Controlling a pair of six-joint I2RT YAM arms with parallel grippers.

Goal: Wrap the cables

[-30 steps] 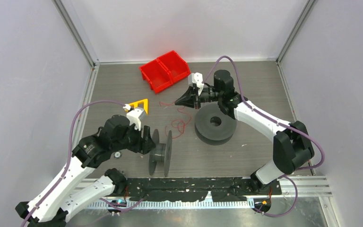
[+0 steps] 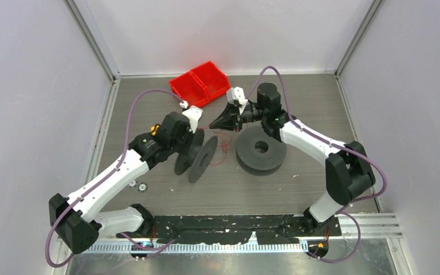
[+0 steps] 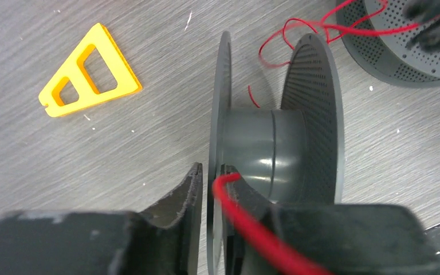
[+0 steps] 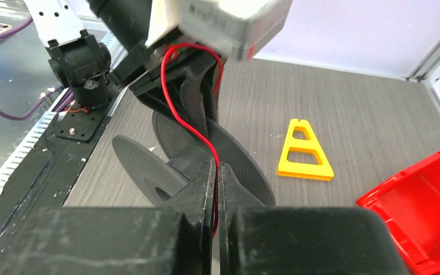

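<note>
A dark grey spool [image 3: 263, 150] stands on edge at the centre-left, two flanges on a hub. My left gripper is at a flange's rim, fingers either side of it; whether they grip it is unclear. A red cable runs from my right gripper, which is shut on it, up over the left gripper; it crosses the left wrist view blurred in front. More red cable [image 2: 223, 150] lies in loose loops on the floor right of the spool.
A larger dark spool [image 2: 246, 152] lies flat to the right. A red tray [image 2: 200, 83] is at the back, and a yellow triangular piece [image 3: 86, 74] lies left of the spool. White walls surround the floor.
My left gripper has moved toward the back and right, and the spool has shifted that way and turned askew. The right gripper has moved only slightly.
</note>
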